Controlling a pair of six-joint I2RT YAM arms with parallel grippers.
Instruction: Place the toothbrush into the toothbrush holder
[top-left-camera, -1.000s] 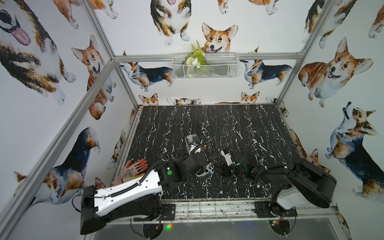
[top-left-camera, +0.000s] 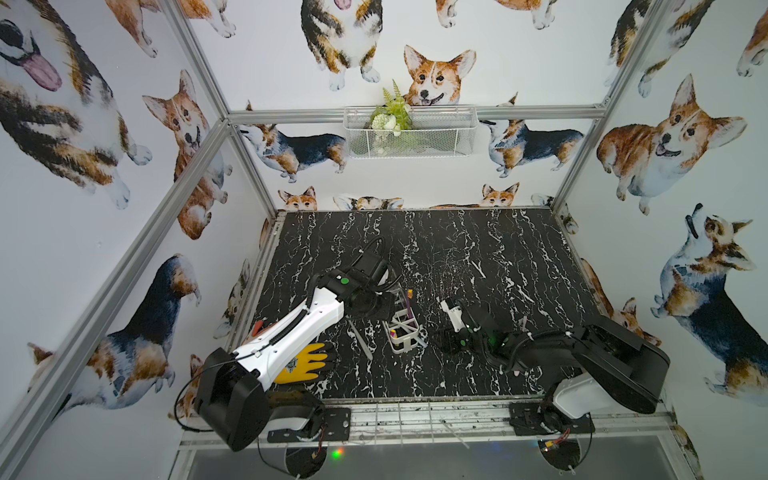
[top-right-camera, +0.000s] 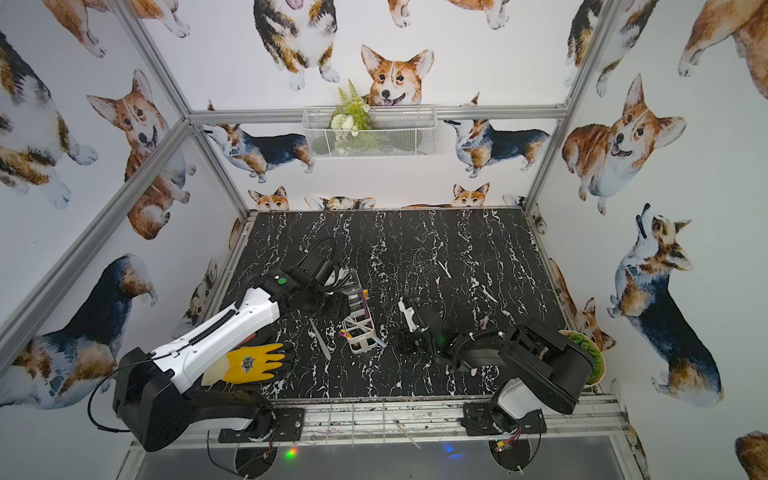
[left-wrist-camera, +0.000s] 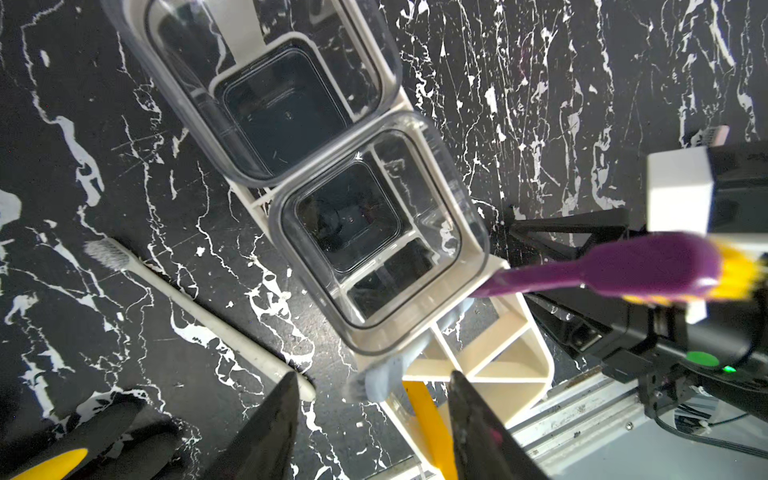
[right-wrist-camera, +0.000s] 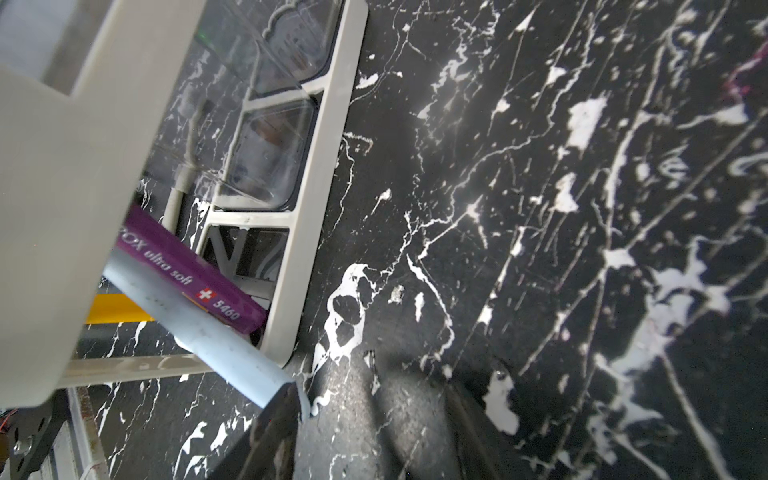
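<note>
The toothbrush holder (top-left-camera: 404, 332), cream with clear cups, stands in the middle of the table. Purple (left-wrist-camera: 640, 264), light blue (right-wrist-camera: 208, 328) and yellow (left-wrist-camera: 428, 424) toothbrushes lie in it at a slant. A loose white toothbrush (left-wrist-camera: 204, 320) lies left of it, bristles toward the back. My left gripper hangs at the holder's upper-left side, fingers apart, with nothing seen held. My right gripper is low beside the holder's right side, fingers apart over bare table, the blue handle's end near its left finger.
A yellow glove (top-left-camera: 300, 364) lies at the front left. A green bowl (top-right-camera: 588, 348) sits at the right edge. The table's back half (top-left-camera: 464, 248) is clear.
My left arm has swung up and back from low over the holder's front toward its upper-left side, uncovering more of the glove. The right arm has barely moved.
</note>
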